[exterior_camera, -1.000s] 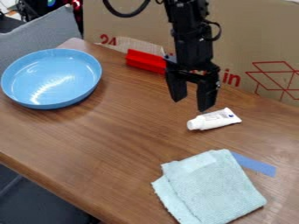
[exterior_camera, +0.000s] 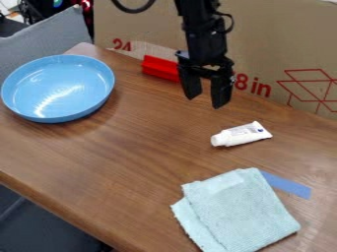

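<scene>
My black gripper hangs open over the back of the wooden table, its fingers pointing down, with nothing seen between them. A white tube lies below it and a little to the right, apart from it. A light-blue bowl sits at the left. A folded pale-blue cloth lies at the front right.
A red object lies at the back behind the arm, partly hidden. A blue strip lies beside the cloth. Cardboard stands along the back. The middle and front left of the tabletop are clear.
My gripper was closer to the tube about a second ago and is now higher and further back. The tube and other objects look unmoved.
</scene>
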